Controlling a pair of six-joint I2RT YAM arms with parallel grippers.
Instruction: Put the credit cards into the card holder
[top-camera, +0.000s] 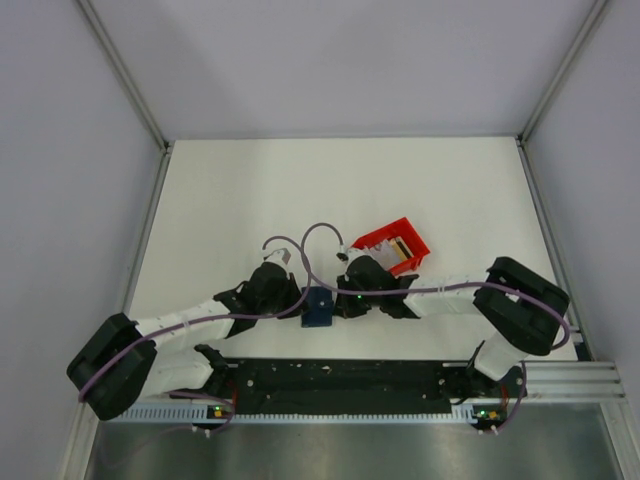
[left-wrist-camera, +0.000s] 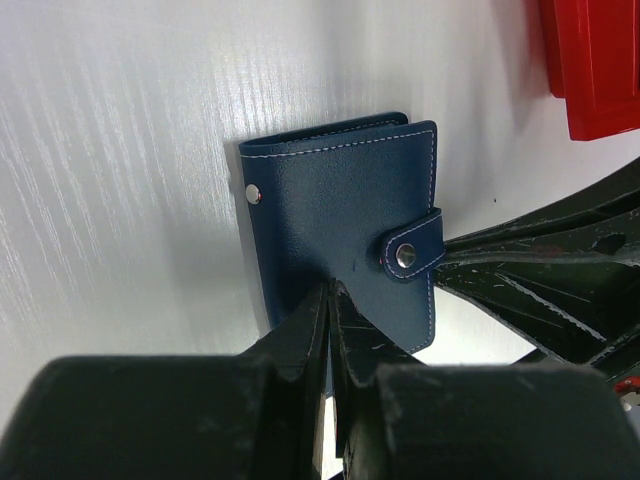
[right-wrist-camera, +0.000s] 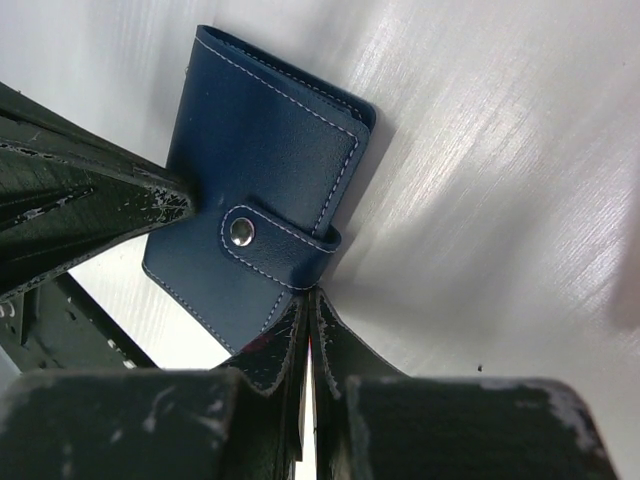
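A navy leather card holder (top-camera: 317, 312) with a stitched strap and silver snap lies closed on the table between my grippers. My left gripper (top-camera: 300, 306) is at its left side; in the left wrist view its fingertips (left-wrist-camera: 330, 300) meet over the holder (left-wrist-camera: 330, 200), though their exact gap is hard to judge. My right gripper (top-camera: 340, 306) is shut at the strap side; in the right wrist view its fingertips (right-wrist-camera: 300, 310) touch the edge by the strap (right-wrist-camera: 280, 260), with nothing clearly between them.
A red tray (top-camera: 410, 230) holding cards stands behind my right gripper. The white table (top-camera: 340, 180) is clear at the back and left.
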